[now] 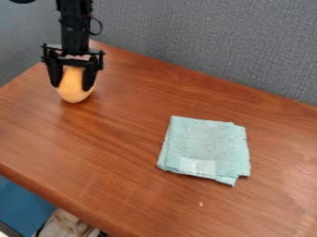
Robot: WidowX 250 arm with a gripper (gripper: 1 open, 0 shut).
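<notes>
A rounded orange-yellow object [73, 90] sits at the left part of the wooden table. My black gripper [72, 72] comes down over it from above, its fingers on either side of the object's upper part. Whether the fingers are closed on it is hard to tell at this size. A folded light-blue cloth [205, 143] lies flat on the right half of the table.
The wooden table [148, 185] is clear between the object and the cloth and at the back right. A grey padded wall [210, 42] runs behind it. Below the front left edge are a blue surface and some clutter.
</notes>
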